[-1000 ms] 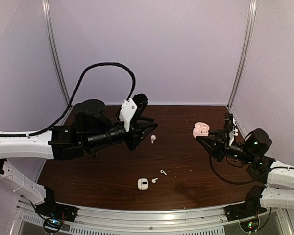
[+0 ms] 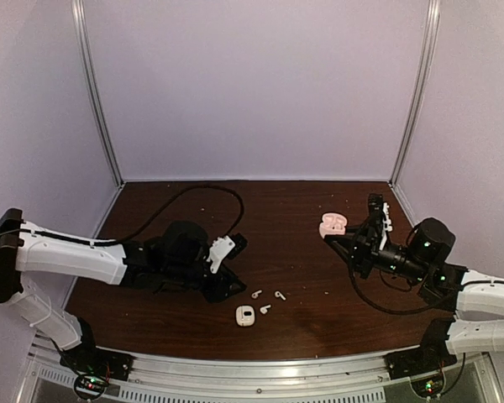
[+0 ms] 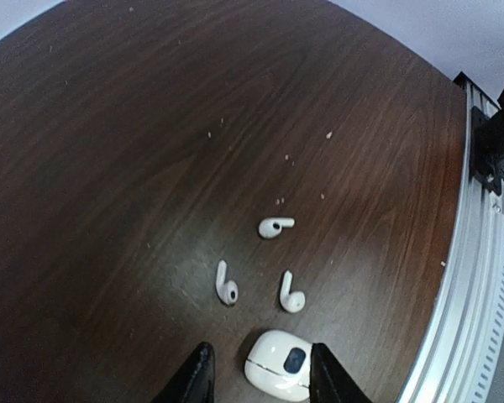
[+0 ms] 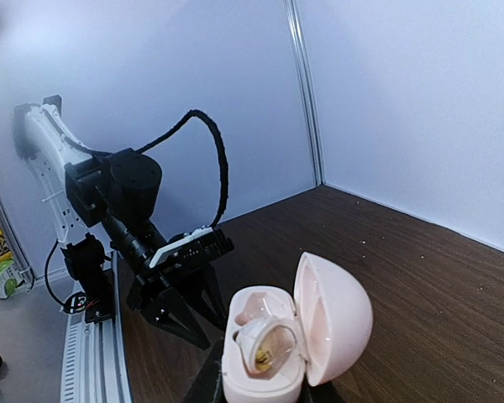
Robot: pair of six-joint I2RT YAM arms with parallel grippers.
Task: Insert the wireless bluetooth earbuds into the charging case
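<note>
My left gripper is open, pointing down over the table with nothing between its fingers. Three white earbuds lie there: one upper [image 3: 273, 227], one on the left [image 3: 227, 290], one on the right [image 3: 291, 295]. Just beyond the fingertips in the left wrist view is a closed white case [image 3: 273, 363] with a dark patch. Off to the right, my right gripper [image 2: 338, 241] is shut on a pink charging case [image 4: 334, 323], held up with its lid open. One hollow [image 4: 265, 353] with a gold glint faces the right wrist camera; whether an earbud sits inside, I cannot tell.
The dark wooden table [image 2: 298, 252] is bare in the middle and at the back. Near the front edge, a metal rail [image 2: 260, 369] runs along it. White walls close in the back and sides.
One earbud was in the air below my left gripper a second ago and now lies with the others. My left gripper has since come down towards them. The pink case shifted left.
</note>
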